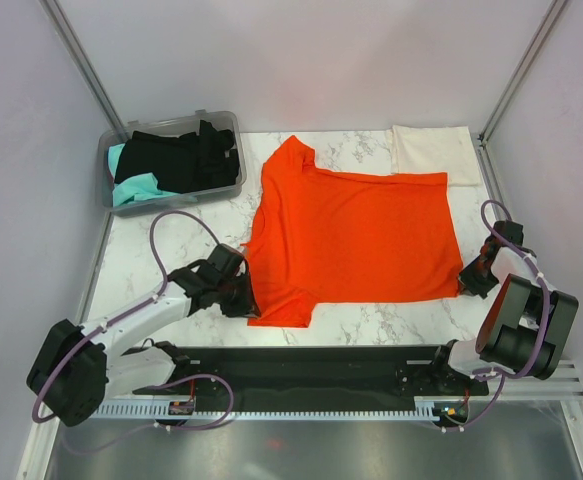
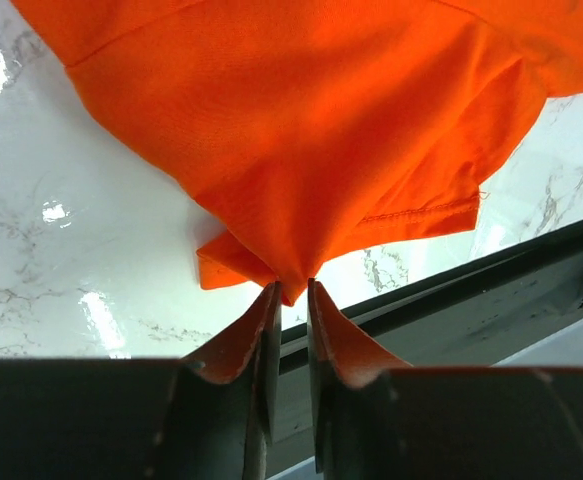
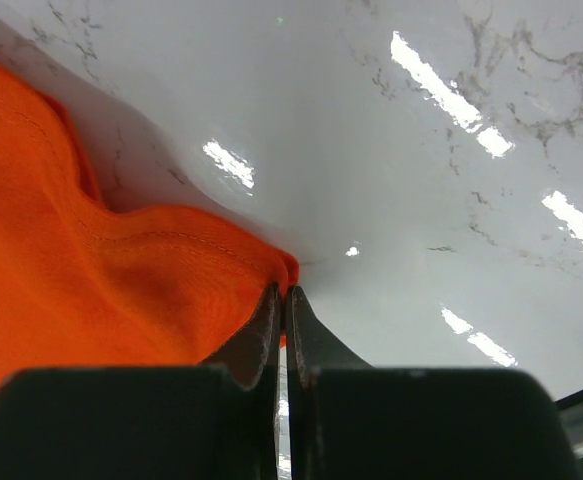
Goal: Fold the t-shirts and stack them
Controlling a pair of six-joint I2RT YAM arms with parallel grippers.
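Observation:
An orange t-shirt (image 1: 356,240) lies spread on the marble table, folded along its left side, with a sleeve flap toward the front. My left gripper is at the tip of that front-left fold, its fingertips slightly apart at the fabric; whether it holds the cloth is unclear. At the shirt's front-right corner my right gripper is shut on the orange cloth. A folded cream shirt (image 1: 433,155) lies at the back right.
A grey plastic bin (image 1: 110,195) holding black and teal clothing stands at the back left. Bare marble (image 1: 146,245) shows left of the shirt and along the front strip. Walls border the sides and back.

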